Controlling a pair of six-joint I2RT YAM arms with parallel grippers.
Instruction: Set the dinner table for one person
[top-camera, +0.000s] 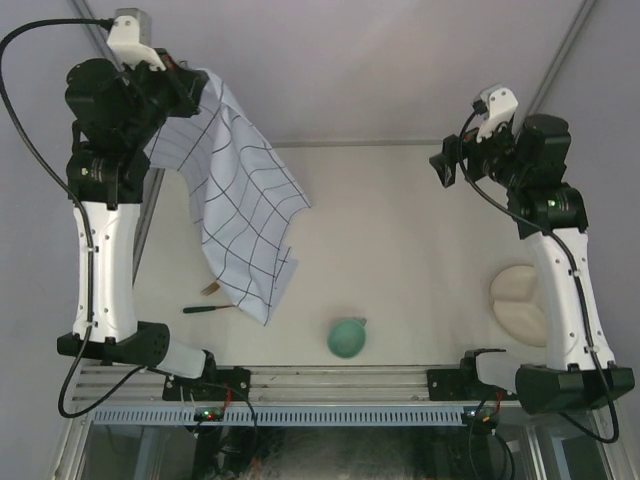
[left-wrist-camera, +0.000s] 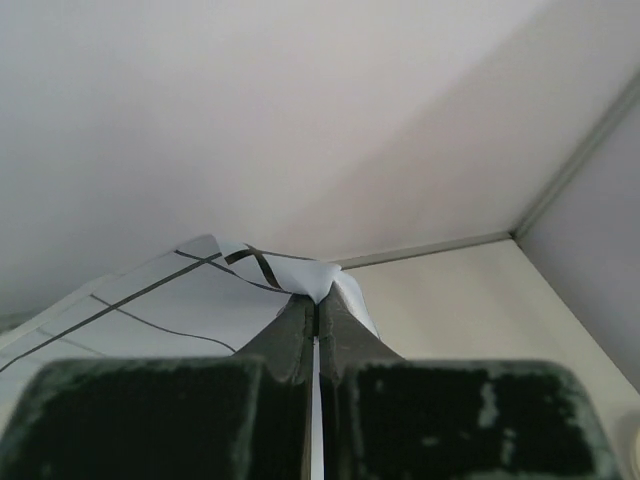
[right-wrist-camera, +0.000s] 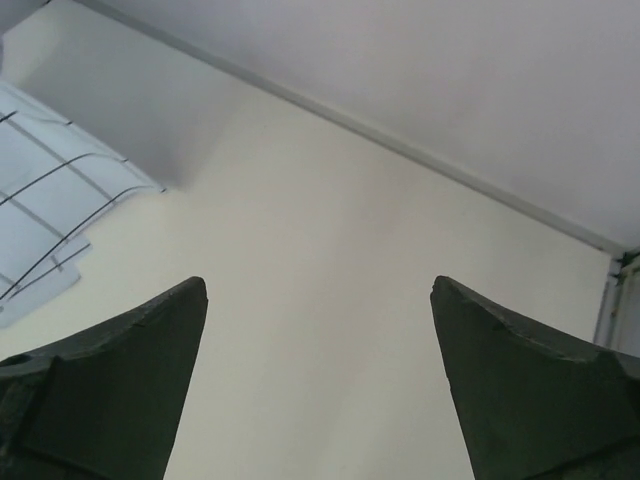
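Observation:
A white cloth with dark grid lines (top-camera: 240, 200) hangs bunched from my left gripper (top-camera: 190, 95), its lower end trailing toward the front left of the table. In the left wrist view, the fingers (left-wrist-camera: 290, 335) are closed on a gathered edge of that cloth (left-wrist-camera: 230, 275). At the back right my right gripper (top-camera: 445, 165) stands open over bare table, and its spread fingers (right-wrist-camera: 150, 380) have nothing between them. A green cup (top-camera: 347, 338) is near the front edge. The divided beige plate (top-camera: 520, 305) lies at the right, partly hidden by the right arm.
A dark-handled utensil (top-camera: 208, 308) lies at the front left, with a brown piece (top-camera: 210, 288) showing beside the cloth. The middle and back right of the tabletop (top-camera: 400, 240) are clear.

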